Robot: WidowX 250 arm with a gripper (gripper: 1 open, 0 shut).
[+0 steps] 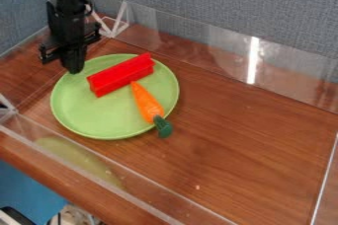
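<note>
My black gripper [70,53] hangs at the upper left, low over the left rim of a green plate [95,115]. It looks shut, with nothing visible between its fingers. On the plate lie a red block [122,71], to the right of the gripper, and an orange toy carrot [148,104] with a green top pointing toward the front.
The wooden table [244,150] is clear to the right. Clear low walls [251,56] edge it, with a white wire frame [117,20] at the back left behind the gripper.
</note>
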